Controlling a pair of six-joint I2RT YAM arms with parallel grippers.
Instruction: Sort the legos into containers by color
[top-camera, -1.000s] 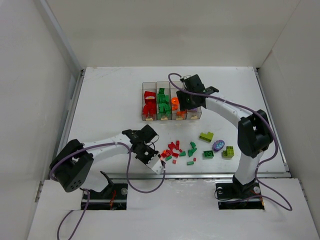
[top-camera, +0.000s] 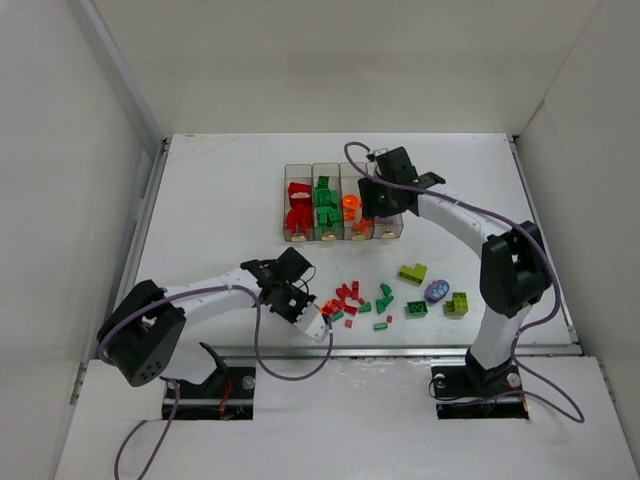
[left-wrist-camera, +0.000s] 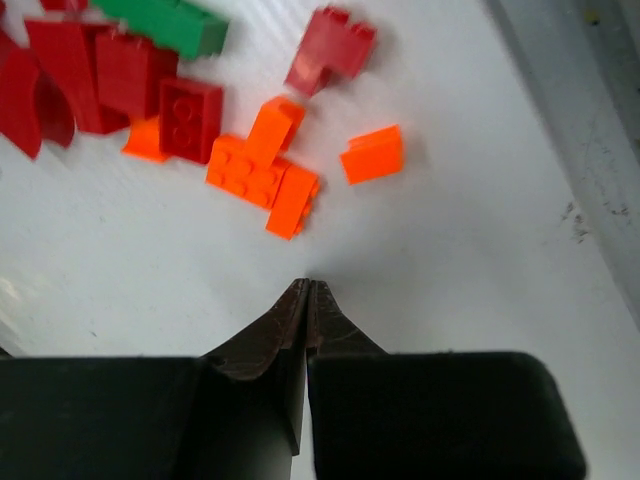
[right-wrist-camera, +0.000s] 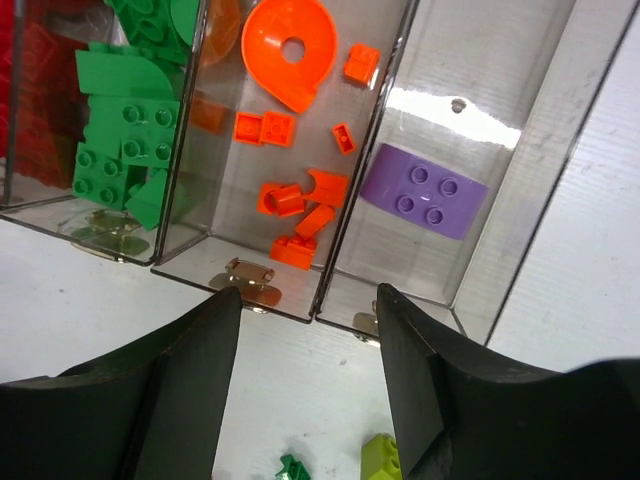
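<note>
My left gripper is shut with its fingertips pressed together, and no brick shows between them. Ahead of it on the table lie a joined group of orange bricks (left-wrist-camera: 240, 177) and a single orange brick (left-wrist-camera: 373, 156). Red bricks (left-wrist-camera: 190, 118) and a green brick (left-wrist-camera: 178, 24) lie farther up in the left wrist view. My right gripper stands open and empty by the front edge of the clear containers. In the right wrist view these hold green bricks (right-wrist-camera: 120, 145), small orange pieces (right-wrist-camera: 277, 128) and a purple brick (right-wrist-camera: 424, 193).
Right of the loose pile, a lime brick (top-camera: 412, 272), a blue-purple piece (top-camera: 436, 290), a dark green brick (top-camera: 416, 309) and an olive-green brick (top-camera: 456, 304) lie on the table. A metal rail (top-camera: 450, 350) edges the front. The table's left side is clear.
The left gripper has gone from open to shut. The right gripper has barely shifted.
</note>
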